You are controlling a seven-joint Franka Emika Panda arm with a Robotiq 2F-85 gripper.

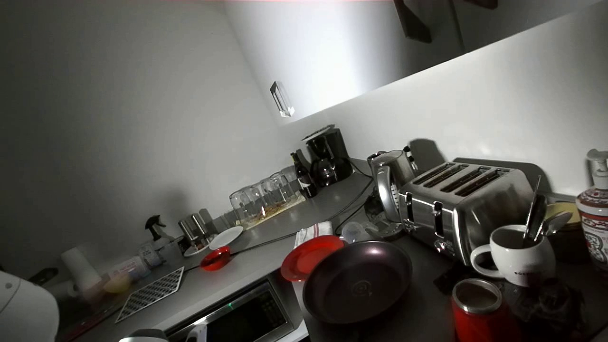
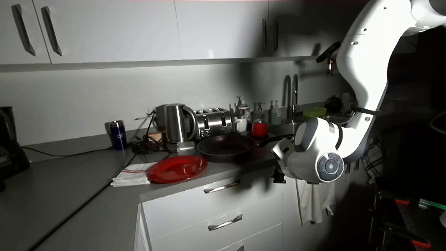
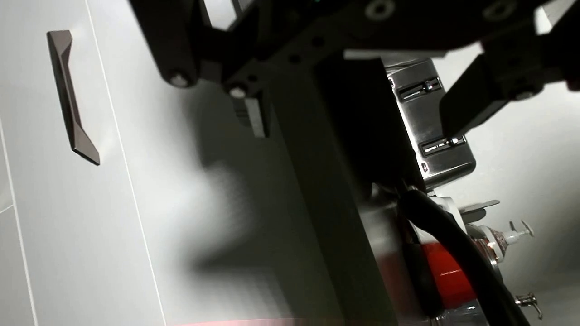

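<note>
My gripper (image 2: pixel 278 176) hangs in front of the drawers, beside the counter's front edge and to the right of the pan. In the wrist view the gripper is open, its fingers (image 3: pixel 256 117) far apart, with nothing held between them. The dark frying pan (image 2: pixel 228 147) rests on the counter, its black handle (image 2: pixel 275 139) reaching right, behind my gripper. Seen from the wrist, that handle (image 3: pixel 454 231) crosses the lower right, apart from the fingers. A red oval plate (image 2: pixel 177 168) lies left of the pan, over part of a white folded towel (image 2: pixel 129 175).
Behind the pan stand a steel kettle (image 2: pixel 174 123), a toaster (image 2: pixel 215 122), a white mug (image 1: pixel 521 256) with utensils and a red container (image 2: pixel 259 129). Drawer handles (image 2: pixel 221 187) stick out below the counter. The left part of the counter (image 2: pixel 79 188) is largely bare.
</note>
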